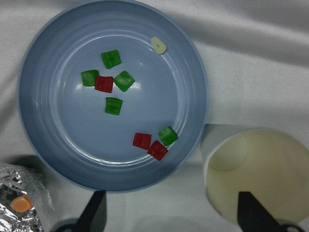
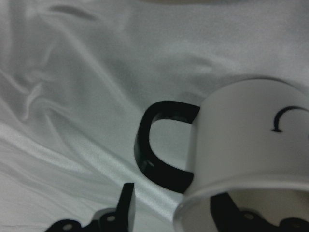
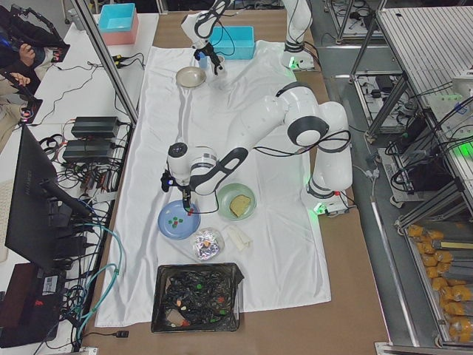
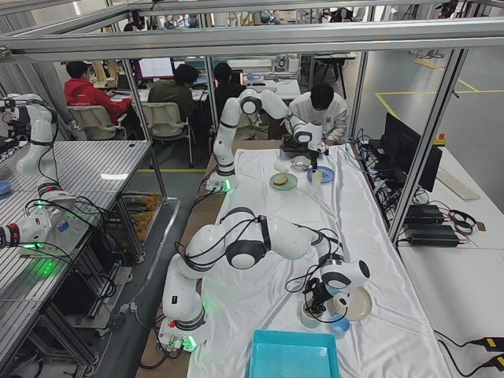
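Note:
In the left wrist view a blue plate [image 1: 72,121] holds several green and red square pieces and a pale piece. A cream cup [image 1: 256,174] lies beside it, below my open left gripper; a foil-covered item [image 1: 14,193] is at lower left. In the right wrist view a white mug [image 2: 246,135] with a black handle sits by my right gripper, which is open, one finger behind or inside the rim.
A green plate [image 3: 245,207], a napkin [image 3: 239,237] and a black lined bin [image 3: 196,296] share the left arm's side. A turquoise bin [image 4: 293,354] and beige plate [image 4: 360,303] are near the right arm.

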